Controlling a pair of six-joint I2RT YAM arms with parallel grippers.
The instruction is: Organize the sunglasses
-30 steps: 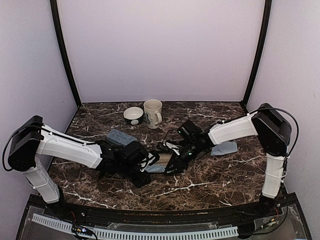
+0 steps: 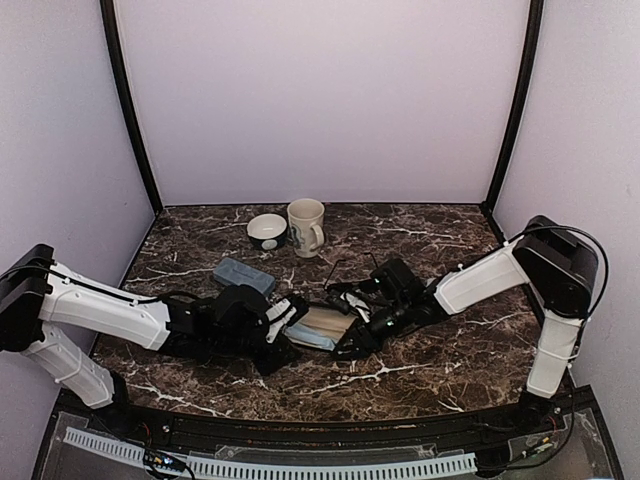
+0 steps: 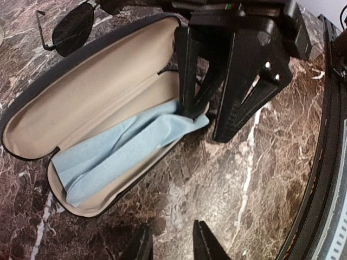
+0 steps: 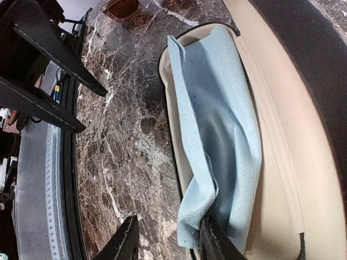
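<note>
An open glasses case [image 3: 92, 81] with a beige lining lies between my grippers. Lengthwise in its lower half is a light blue cloth [image 4: 217, 119], its near edge folded up. In the right wrist view my right gripper is open, straddling the case's front rim at one end; one finger is inside against the cloth, the other outside. My left gripper, open and empty, is over bare table in front of the case. Dark sunglasses [image 3: 73, 30] rest behind the case lid, partly cut off in the left wrist view.
A blue-grey case [image 2: 243, 275] lies behind the left arm. Farther back stand a white bowl [image 2: 267, 231] and a tall mug [image 2: 306, 227]. Bare marble table [image 2: 440, 375] shows at the front right.
My left gripper has shifted a little left, away from the case. The right arm has moved slightly, now covering the blue cloth that showed on the right of the table.
</note>
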